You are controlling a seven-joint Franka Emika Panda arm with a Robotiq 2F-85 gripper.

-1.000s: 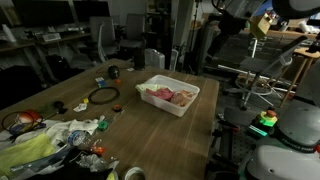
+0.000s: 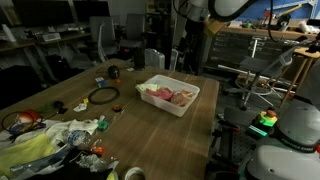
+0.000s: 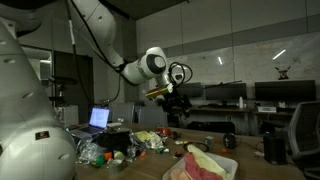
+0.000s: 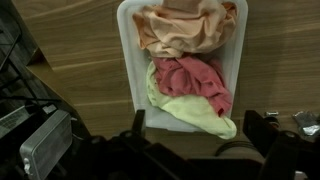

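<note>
A white bin point(image 2: 153, 94) stands on the wooden table, with soft cloths inside. Seen from above in the wrist view, it holds a peach cloth point(image 4: 185, 28), a dark pink cloth point(image 4: 188, 80) and a pale yellow cloth point(image 4: 190, 108), which hangs slightly over the near rim. My gripper is open, its dark fingers point(image 4: 138, 140) spread wide at the bottom of the wrist view with no object between them. It hangs well above the bin, touching nothing. In exterior view 1 the gripper point(image 2: 184, 50) shows high behind the bin.
At the table's left lie heaped cloths point(image 2: 30, 150) and small clutter. A black cable coil point(image 2: 102, 95), a dark cup point(image 2: 114, 72) and a metal can point(image 2: 135, 173) stand apart from the bin. Bare wood stretches in front of the bin.
The arm has swung left in exterior view 1, bringing my gripper from the upper right toward the space above the bin. The bin and cloths have stayed put.
</note>
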